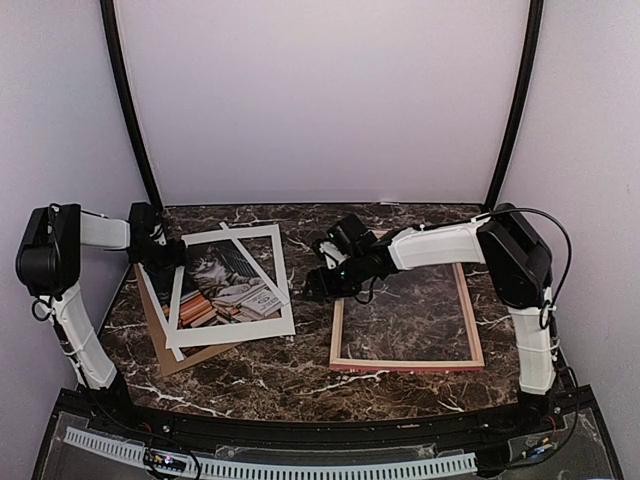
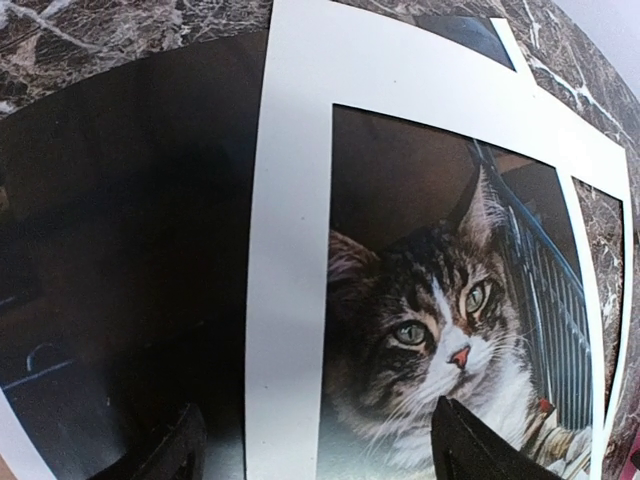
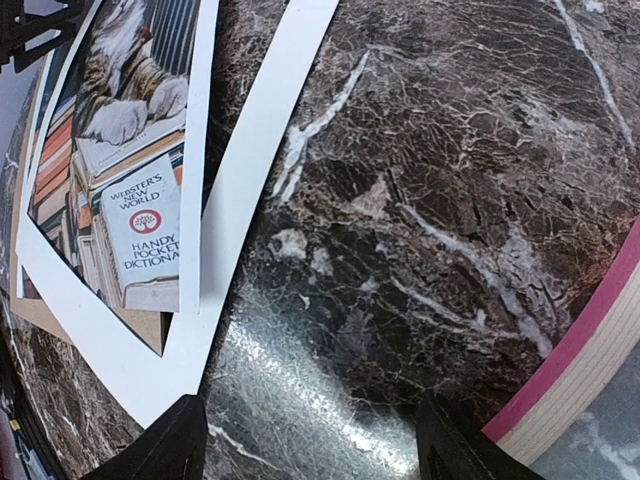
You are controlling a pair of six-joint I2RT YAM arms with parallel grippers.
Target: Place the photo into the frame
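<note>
A photo [image 1: 220,295] with white mats lies stacked on brown board [image 1: 180,360] at the left; it shows a cat [image 2: 430,340] and books [image 3: 135,230]. My left gripper [image 1: 165,255] is over the stack's upper left, its fingers apart above a white mat strip [image 2: 285,300] and the photo, holding nothing visible. The wooden frame [image 1: 400,362] lies at the right. My right gripper [image 1: 325,280] hangs open between stack and frame, near the frame's left side, above bare table [image 3: 340,330].
Marble table [image 1: 250,390] is clear along the front and between stack and frame. Walls close off the back and both sides.
</note>
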